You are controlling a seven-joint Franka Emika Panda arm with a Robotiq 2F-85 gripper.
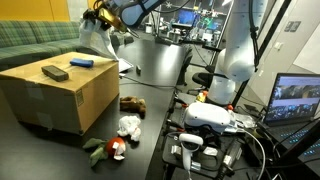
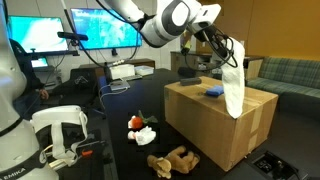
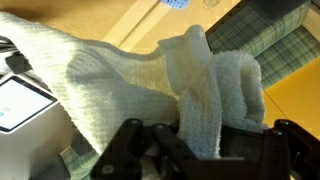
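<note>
A white cloth [image 2: 234, 88] hangs from my gripper [image 2: 226, 46], which is shut on its upper part. The cloth drops in folds above the cardboard box [image 2: 205, 125], over the right part of its top in exterior view 2. Seen in exterior view 1, the gripper [image 1: 97, 17] is raised above the box's far right edge, with the cloth [image 1: 96, 40] below it. Wrist view: the cloth [image 3: 120, 85] fills the middle, bunched at the gripper and covering much of the fingers.
On the box top lie a blue sponge-like block [image 1: 82, 63] and a dark block [image 1: 55, 73]. A brown plush toy [image 1: 132, 104], a pinkish-white toy [image 1: 129, 127] and a red-and-green toy [image 1: 117, 149] are on the dark surface. A checked sofa [image 1: 40, 38] stands behind.
</note>
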